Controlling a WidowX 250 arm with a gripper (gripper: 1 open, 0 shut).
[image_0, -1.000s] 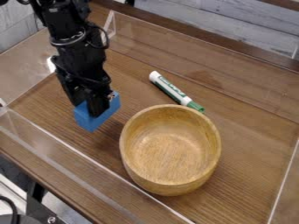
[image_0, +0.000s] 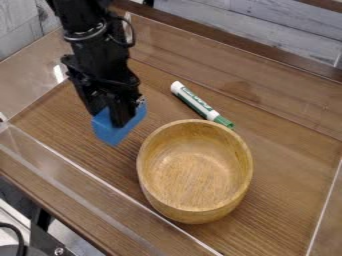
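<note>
My black gripper (image_0: 112, 108) hangs at the left of the wooden work surface, shut on a blue block (image_0: 118, 128) that shows below its fingers. A light wooden bowl (image_0: 194, 195) stands empty to the right of the block, a short gap from it. A green-and-white marker (image_0: 201, 104) lies behind the bowl, to the right of my gripper.
The wooden surface (image_0: 274, 110) is clear on the right and at the back. A pale rim runs along the left and near edges, with a dark cable (image_0: 14, 240) at the lower left corner.
My gripper, with the blue block in it, has moved slightly up and to the right. The bowl and marker have not moved.
</note>
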